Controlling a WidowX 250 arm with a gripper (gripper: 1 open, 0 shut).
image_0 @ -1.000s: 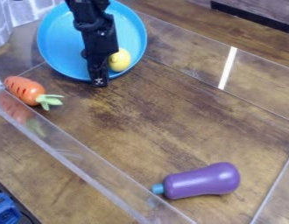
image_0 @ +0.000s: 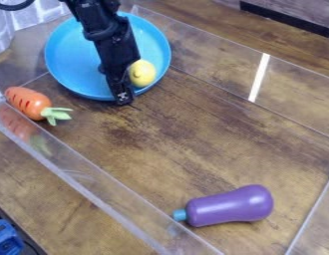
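My black gripper (image_0: 118, 85) reaches down from the top into a blue round plate (image_0: 74, 60), just left of a yellow rounded object (image_0: 144, 72) resting in it. The fingers look shut; whether anything is between them is hard to see, and they partly hide the yellow object.
An orange toy carrot (image_0: 29, 102) lies left below the plate, and a purple toy (image_0: 227, 207) lies at lower right. Clear plastic edges border the wooden surface (image_0: 194, 129), whose middle is bare. A blue item (image_0: 4, 239) sits at the lower left.
The gripper has shifted slightly toward the right and down, and the blue plate appears shifted a little with it.
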